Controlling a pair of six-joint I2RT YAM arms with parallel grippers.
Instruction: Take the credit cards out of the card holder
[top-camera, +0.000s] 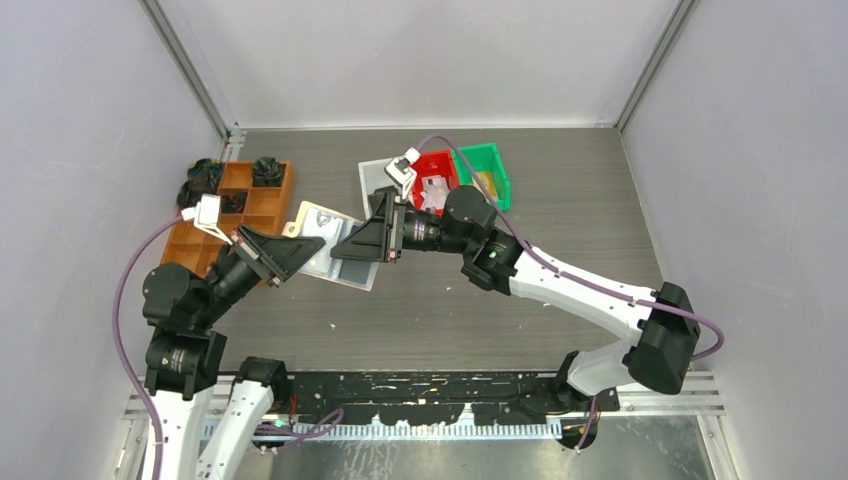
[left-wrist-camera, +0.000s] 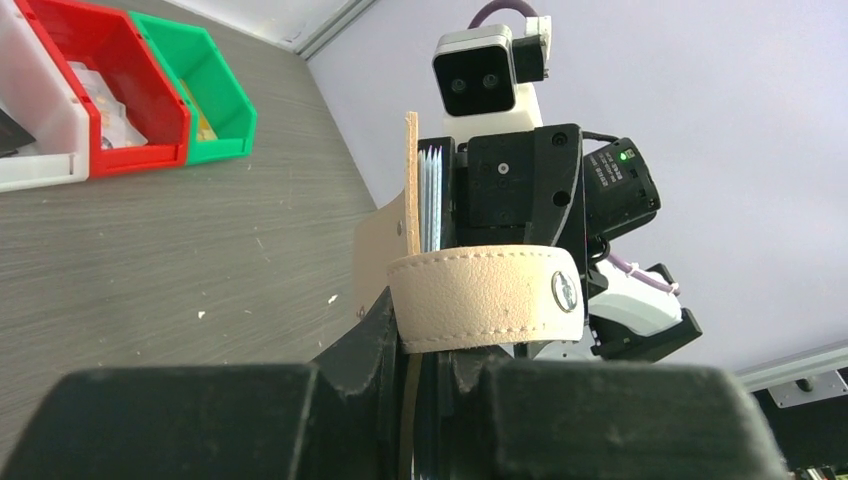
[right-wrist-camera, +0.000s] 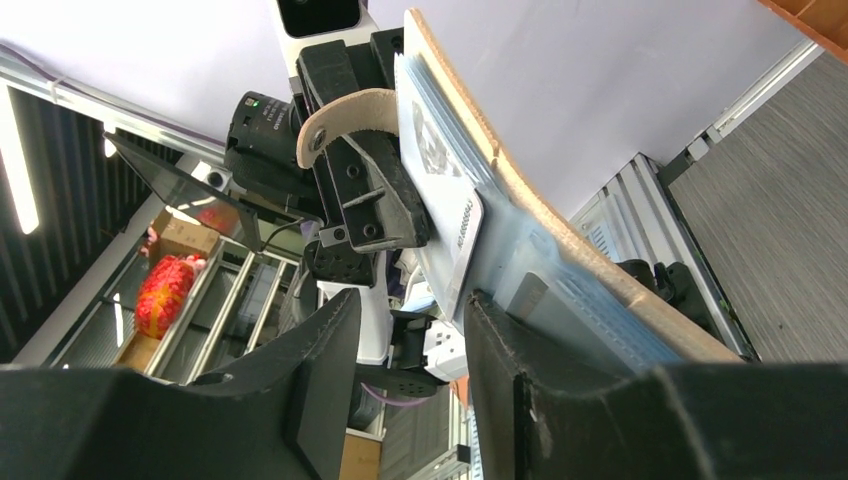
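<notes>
My left gripper (top-camera: 315, 243) is shut on the open card holder (top-camera: 345, 274), a tan leather case with clear sleeves and a snap strap (left-wrist-camera: 485, 296), held upright-edged in the left wrist view. In the right wrist view a card (right-wrist-camera: 445, 205) shows in a clear sleeve at the holder's near face. My right gripper has its fingertips at that card's lower end, partly apart; whether the card is between them is unclear. From above, it reaches in over the holder's right side.
An orange divided tray (top-camera: 262, 205) with dark bundles stands at the left. White (left-wrist-camera: 30, 170), red (left-wrist-camera: 140, 150) and green (left-wrist-camera: 225, 145) bins stand at the back. The front and right of the table are clear.
</notes>
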